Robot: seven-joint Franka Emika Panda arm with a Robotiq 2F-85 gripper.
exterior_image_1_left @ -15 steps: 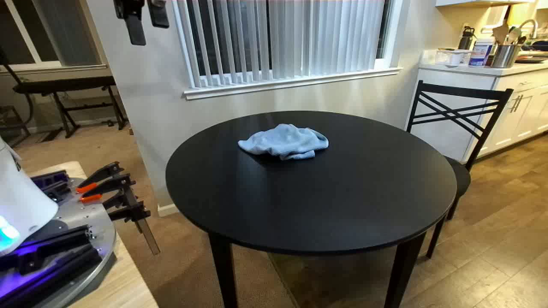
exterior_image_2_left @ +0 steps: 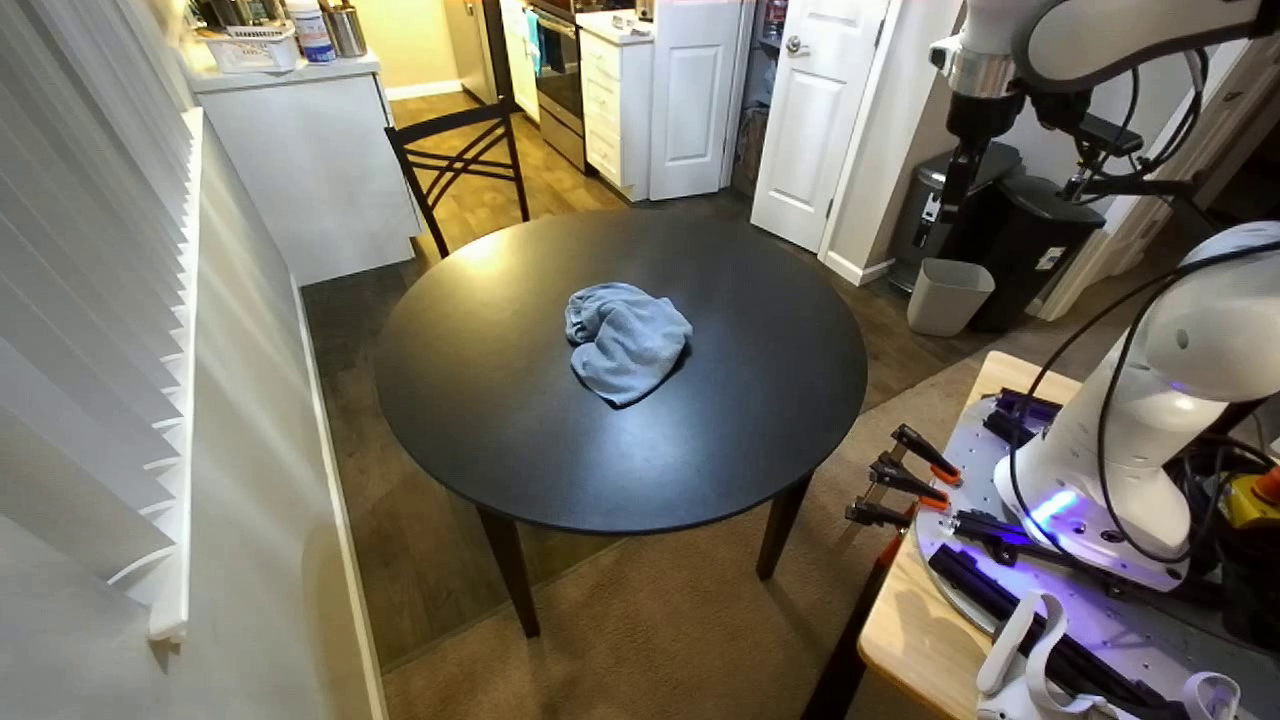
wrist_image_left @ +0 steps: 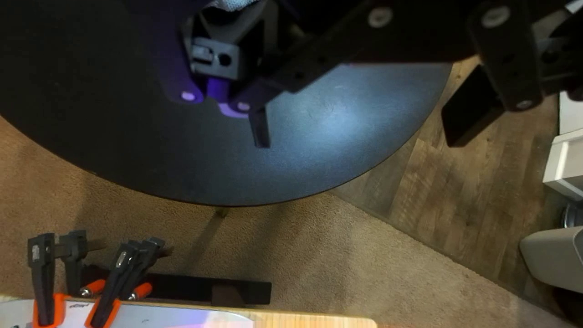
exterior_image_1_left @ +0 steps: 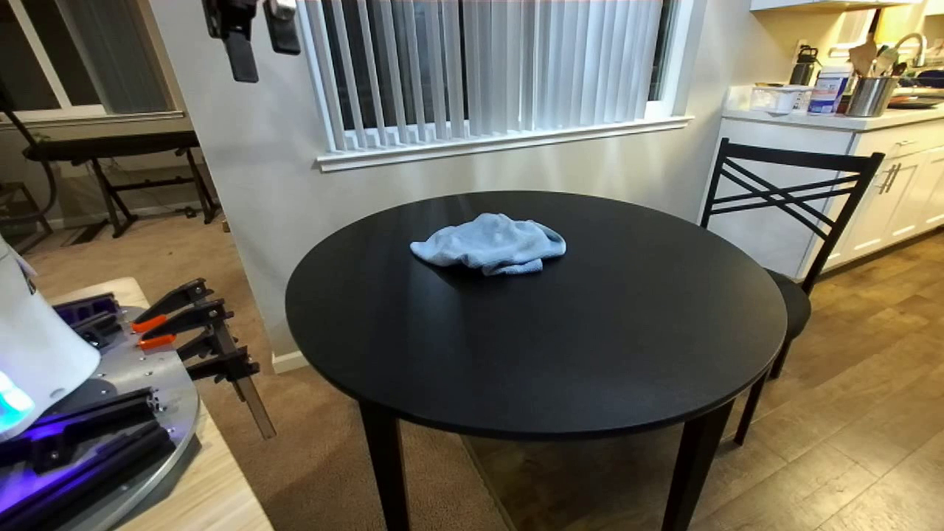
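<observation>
A crumpled light-blue cloth (exterior_image_1_left: 492, 244) lies in a loose heap on the round black table (exterior_image_1_left: 566, 354), toward the window side in exterior view 1. From exterior view 2 the cloth (exterior_image_2_left: 629, 342) sits near the table's middle. Only a sliver of the cloth (wrist_image_left: 232, 4) shows at the top of the wrist view, the rest hidden behind the gripper's linkage. My gripper (exterior_image_1_left: 263, 53) is high at the upper left of exterior view 1, well away from the cloth. Its fingers (wrist_image_left: 473, 106) stand wide apart in the wrist view, with nothing between them.
A black chair (exterior_image_2_left: 462, 162) stands at the table's far side. Clamps (exterior_image_1_left: 190, 310) stick out from the robot's bench toward the table. Blinds (exterior_image_1_left: 531, 71) hang behind the table, and a small grey bin (exterior_image_2_left: 950, 296) is on the floor. The rest of the tabletop is bare.
My gripper has shifted slightly right and down in exterior view 1. The cloth and the table look the same as before.
</observation>
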